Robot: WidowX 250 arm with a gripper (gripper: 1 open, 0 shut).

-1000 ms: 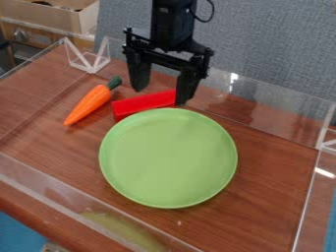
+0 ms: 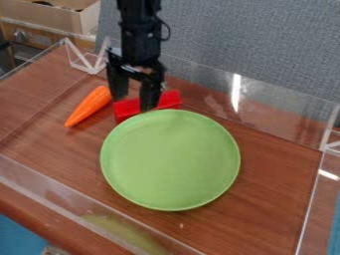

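Note:
My black gripper (image 2: 135, 88) hangs at the back left of the board, low over a red bar (image 2: 169, 101), between the carrot and the bar's middle; it is blurred, with its fingers apart. An orange carrot (image 2: 87, 106) lies just left of it, its top partly hidden by the gripper. A green plate (image 2: 170, 159) lies in front of the bar, at the middle of the wooden board.
Clear walls edge the wooden board (image 2: 272, 204), which has bare room to the right and left of the plate. A white wire stand (image 2: 83, 58) is at the back left, with a cardboard box (image 2: 47, 15) beyond it.
The gripper has moved left and down from above the back middle toward the carrot and bar, turning as it went. The carrot, bar and plate have stayed in place.

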